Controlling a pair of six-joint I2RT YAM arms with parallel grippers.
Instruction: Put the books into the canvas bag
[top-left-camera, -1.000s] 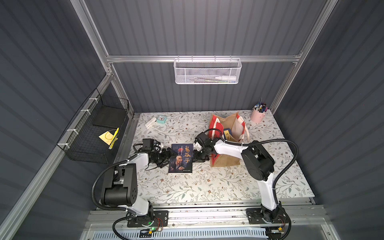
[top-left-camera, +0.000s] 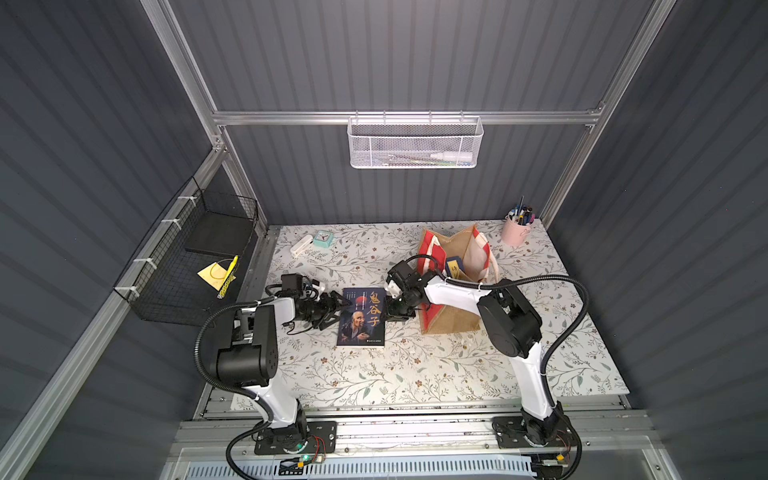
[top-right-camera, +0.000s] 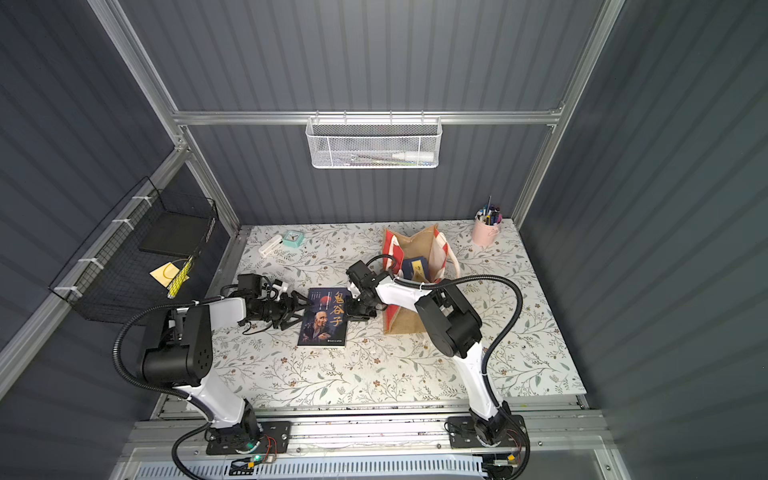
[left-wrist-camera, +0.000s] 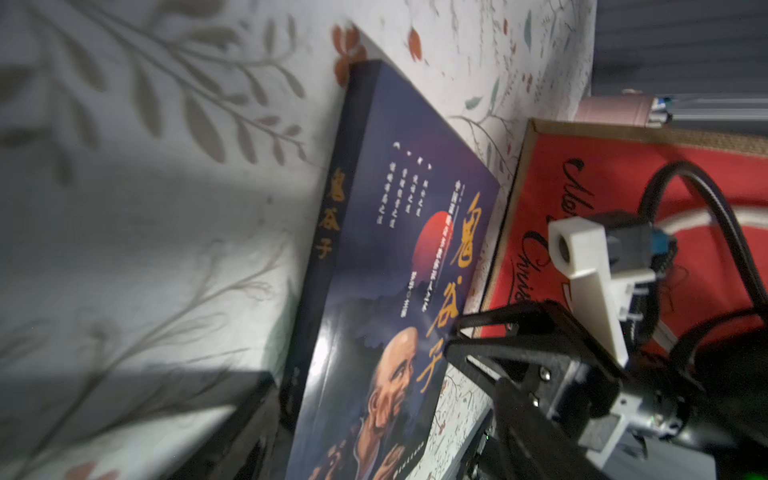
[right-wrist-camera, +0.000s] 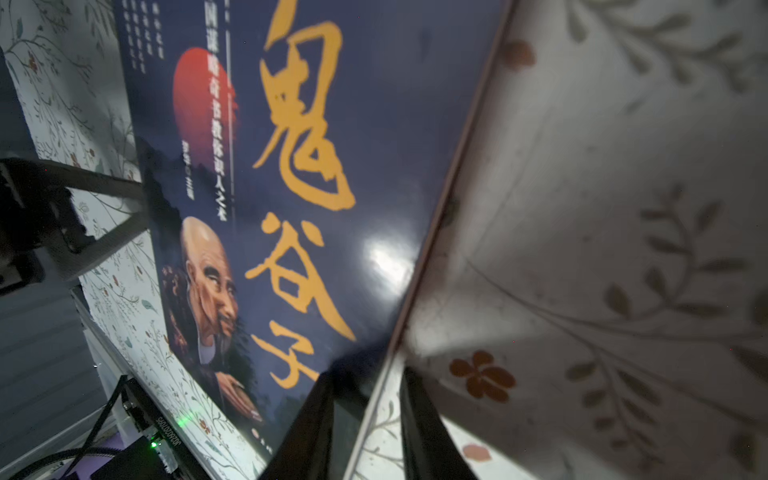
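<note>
A dark blue book with yellow characters and an old man's portrait lies face up on the table. At its spine side, my left gripper is open; the left wrist view shows its blurred fingers apart, with the book's lower part between them in the picture. Opposite, at the page edge, my right gripper is closed in on the book's edge, one finger over the cover. The canvas bag, tan with red sides, stands open to the right, partly behind my right arm. Inside it shows a blue and yellow book.
A pink pen cup stands at the back right. Small white and teal items lie at the back left. A black wire basket hangs on the left wall. The table's front is clear.
My left gripper's arm shifted. My right gripper has edged left onto the book. The book has barely moved.
</note>
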